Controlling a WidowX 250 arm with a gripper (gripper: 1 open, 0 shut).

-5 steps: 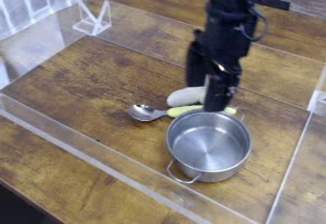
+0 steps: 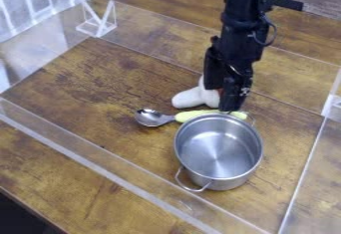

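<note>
My black gripper hangs over a white plush-looking object at the centre right, its fingers low beside it; the detail between the fingertips is hard to see, but they look apart. Just below lie a spoon with a silver head and a pale yellow-green handle, and a large steel pot with wire handles.
The wooden table is clear on the left and at the back. A small white bracket stands at the back left. Clear panels run along the edges.
The arm has moved slightly to the right, revealing more of the white object.
</note>
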